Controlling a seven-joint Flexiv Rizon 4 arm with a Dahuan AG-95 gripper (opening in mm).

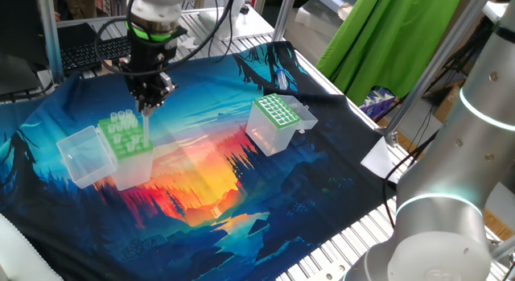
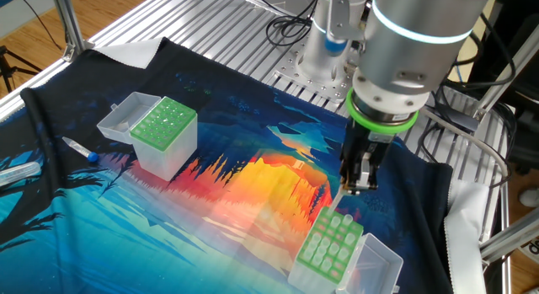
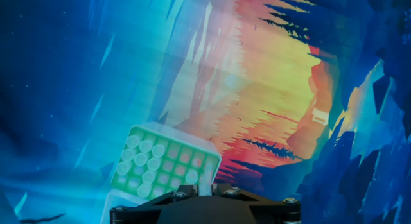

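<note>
My gripper stands above the near-left box of pipette tips, shut on a clear pipette tip. That tip hangs upright, its lower end reaching the corner of the green rack; whether it is clear of its hole I cannot tell. In exterior view 2 the held tip slants slightly beneath the fingers. Several other tips stand in the rack, mostly toward one side, with empty holes among them. A second box with a green rack top stands to the right, and no tips stick up from it.
The tip box's clear lid lies open at its left; the second box's lid is open too. A pen-like item lies beside the second box. Between the boxes the printed cloth is clear.
</note>
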